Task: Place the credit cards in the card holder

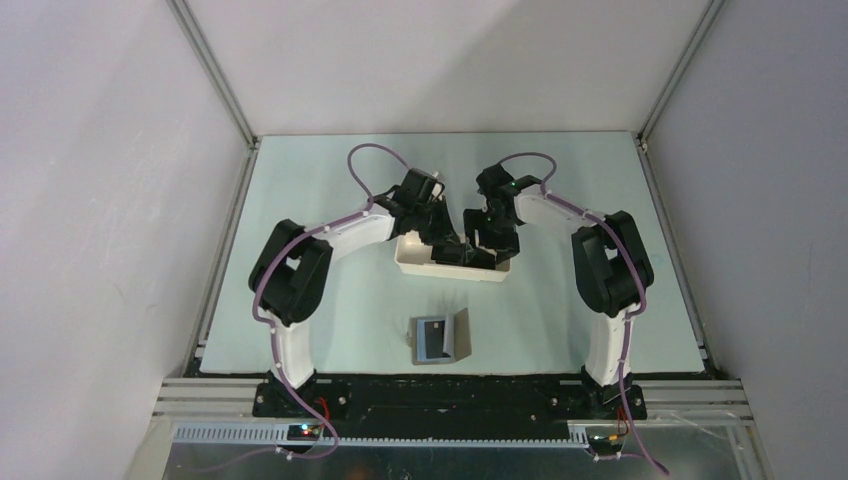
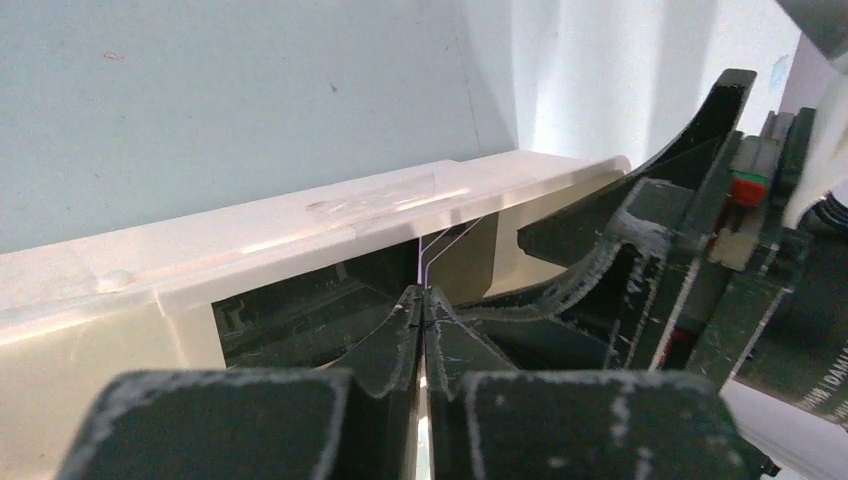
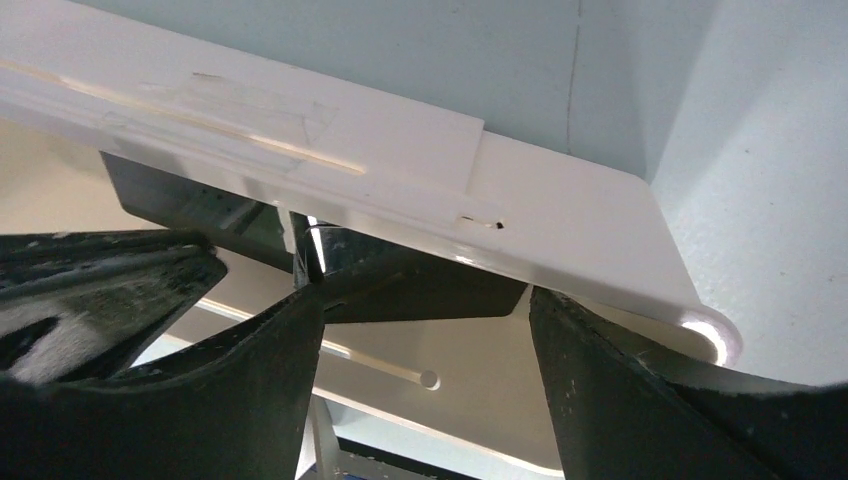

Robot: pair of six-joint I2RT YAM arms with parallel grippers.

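The open grey card holder [image 1: 462,334] lies on the table with a dark card [image 1: 434,338] in it. Dark cards [image 1: 449,255] stand in the white box [image 1: 408,255] under both grippers. In the left wrist view, my left gripper has its fingertips almost together at the thin edges of dark cards [image 2: 310,310]; whether a card is pinched there is hard to make out. My right gripper is open, its fingers wide apart near a dark card [image 3: 430,290] against the box wall, with nothing held.
The box's pale rim [image 3: 590,200] runs close along both grippers. One black finger of the right gripper is close beside the left fingertips. Table [image 1: 330,340] around the holder is clear.
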